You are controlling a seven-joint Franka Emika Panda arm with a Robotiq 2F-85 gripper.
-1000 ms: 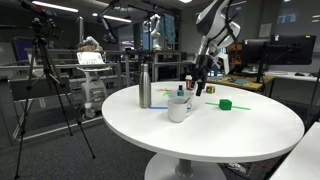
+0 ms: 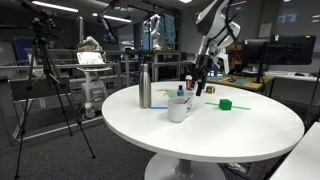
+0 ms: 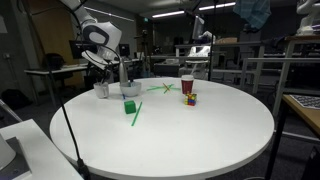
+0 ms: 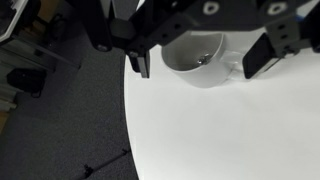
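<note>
My gripper is open, one finger to the left and the other to the right. A white mug shows between and below them in the wrist view, its handle toward the right finger, with something small and dark inside. The gripper's own parts cover the mug's upper side. In exterior view 2 the arm reaches down at the table's left, over a white mug. A white mug also stands on the table in exterior view 1; whether my fingers touch any mug I cannot tell.
The round white table holds a steel bottle, a green cube, a red cup, a multicoloured cube and a pale bowl. Several thin coloured sticks lie about. Bare tabletop extends along the front in exterior view 2.
</note>
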